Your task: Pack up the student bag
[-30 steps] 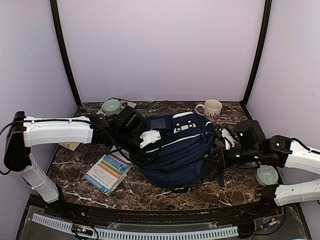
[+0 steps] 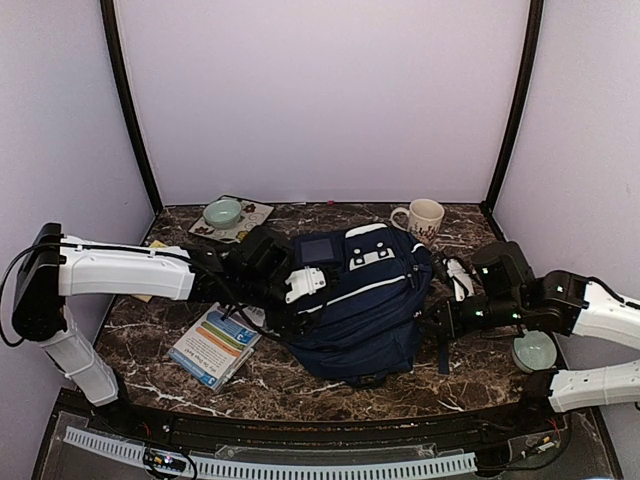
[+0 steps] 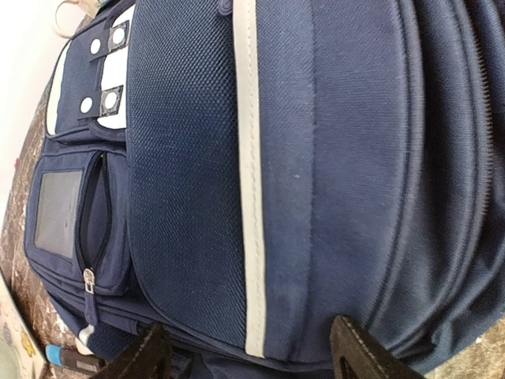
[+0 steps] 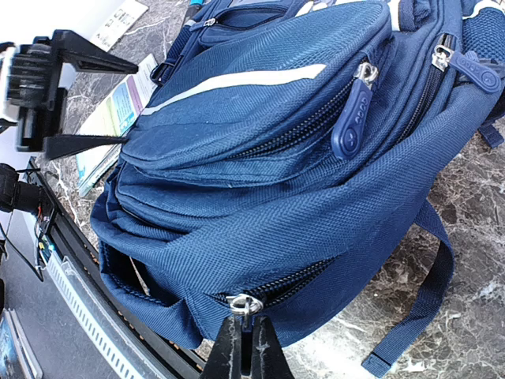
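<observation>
A navy backpack (image 2: 385,305) with white trim lies on its back, front pockets up, in the middle of the marbled table. My right gripper is shut at the bag's lower side, its tips closed on the short pull below a silver zipper slider (image 4: 245,303). That zipper's teeth show as a short dark line up to the right. Over the bag's front panel (image 3: 189,158) my left gripper stands open, nothing between its fingers. In the right wrist view its spread fingers (image 4: 91,57) hover near the bag's left edge.
Books (image 2: 215,345) lie at the bag's left. Behind stand a pale green bowl (image 2: 222,213) on a patterned book and a white mug (image 2: 425,218). Another bowl (image 2: 534,350) sits at the right edge. A loose strap (image 4: 418,296) trails beside the bag.
The left arm has moved slightly right and toward the front. The bag's lower part has shifted a little to the right, along with my right gripper.
</observation>
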